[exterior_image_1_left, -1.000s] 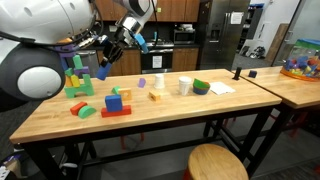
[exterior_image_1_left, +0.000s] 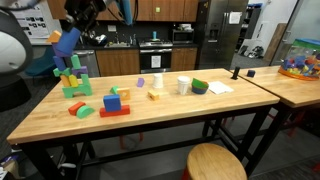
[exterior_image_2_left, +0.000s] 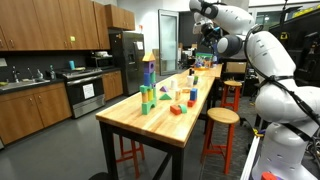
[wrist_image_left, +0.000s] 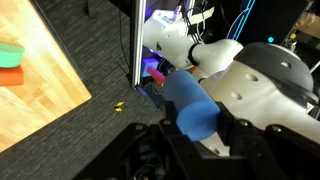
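Observation:
A blue block (exterior_image_1_left: 68, 40) is held high at the left of exterior view 1, with my gripper (exterior_image_1_left: 74, 27) shut on it. Its rounded blue end fills much of the centre of the wrist view (wrist_image_left: 195, 105); the fingertips are hard to make out there. Behind and below it in exterior view 1 is a tower of coloured blocks (exterior_image_1_left: 76, 84), partly covered by the arm. Exterior view 2 shows this tower (exterior_image_2_left: 148, 90) standing on the near end of the table, green below, with blue and yellow pieces higher up.
On the wooden table (exterior_image_1_left: 170, 112), a blue cube (exterior_image_1_left: 112, 103) sits by a red block (exterior_image_1_left: 116, 112), with green and red pieces to the left. Mugs (exterior_image_1_left: 183, 85), a green bowl (exterior_image_1_left: 199, 86) and white paper (exterior_image_1_left: 220, 87) stand farther right. A stool (exterior_image_1_left: 215, 162) is in front.
The arm and the blue block have moved up and to the left in exterior view 1, from beside the tower to above it in the picture. The table pieces look unmoved.

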